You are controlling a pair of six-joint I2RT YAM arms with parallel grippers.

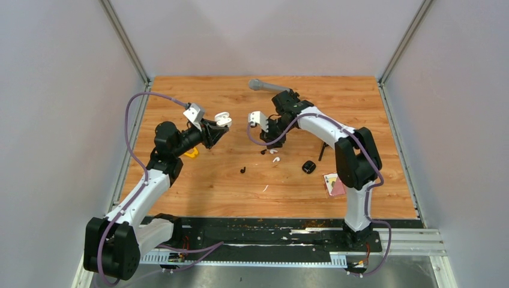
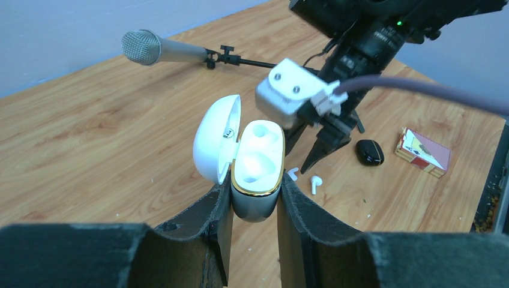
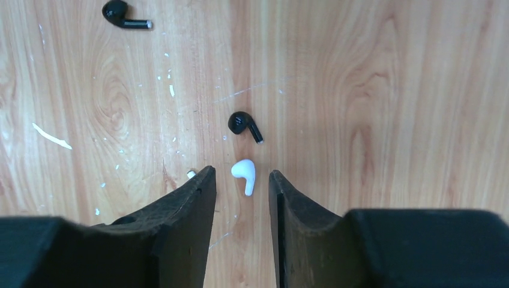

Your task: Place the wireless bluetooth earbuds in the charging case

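Observation:
My left gripper is shut on the white charging case (image 2: pixel 258 157), held raised with its lid open and empty-looking slots facing up. My right gripper is open above the table, fingers either side of and above a white earbud (image 3: pixel 244 174). A black earbud (image 3: pixel 238 123) lies just beyond it, another black earbud (image 3: pixel 115 13) farther off. A small white-tipped piece (image 3: pixel 191 174) is mostly hidden by a finger. In the left wrist view white earbuds (image 2: pixel 316 183) lie beneath the right arm.
A black case (image 1: pixel 309 167) and a card box (image 1: pixel 335 185) lie on the right of the table. A microphone on a stand (image 1: pixel 264 85) is at the back. A yellow object (image 1: pixel 193 152) sits under the left arm. The front centre is largely clear.

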